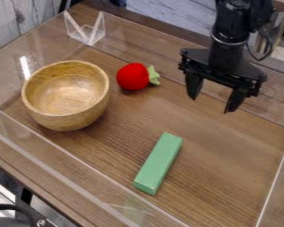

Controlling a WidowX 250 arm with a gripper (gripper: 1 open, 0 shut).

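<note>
My black gripper [222, 87] hangs over the upper right of the wooden table, its two fingers spread apart with nothing visible between them. To its left lies a red round object with a green top [132, 76], like a strawberry or tomato. A yellow-tan bowl [43, 93] sits on the left side. A long green block [159, 162] lies at the lower middle, below and left of the gripper.
A small clear, wireframe-like item [85, 27] stands near the back left. The far right of the table [233, 160] is bare. Dark clutter is at the lower-left edge.
</note>
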